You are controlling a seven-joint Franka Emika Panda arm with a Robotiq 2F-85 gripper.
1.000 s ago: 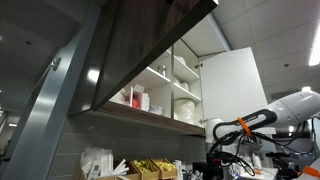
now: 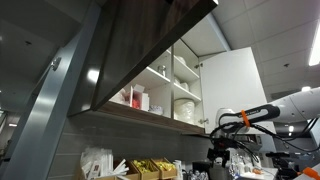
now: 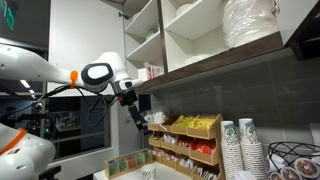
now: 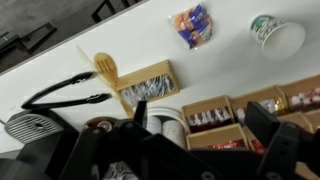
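My gripper stands open above a white counter [image 4: 135, 40] in the wrist view, with nothing held between its dark fingers. Beyond the fingers lie a small colourful packet [image 4: 192, 25] and, to its right, a patterned paper cup [image 4: 278, 38] on its side or tilted. A wooden box of wrapped cutlery [image 4: 148, 86] sits left of centre. In exterior view 2 the gripper [image 3: 138, 114] points down, left of the shelf rack and well above the counter. Exterior view 1 shows the gripper [image 2: 216, 150] small and dark, its fingertips hard to make out.
Black tongs [image 4: 70, 102] and a wooden spatula [image 4: 106, 68] lie at the left. Wooden compartments [image 3: 205, 157] hold packets; stacked paper cups [image 3: 251, 145] stand beside them. An open cabinet [image 2: 150, 80] overhangs the counter. Bare counter surrounds the small packet.
The arm and gripper have risen slightly in exterior view 1 compared with about a second ago. The cabinet and counter items look unchanged.
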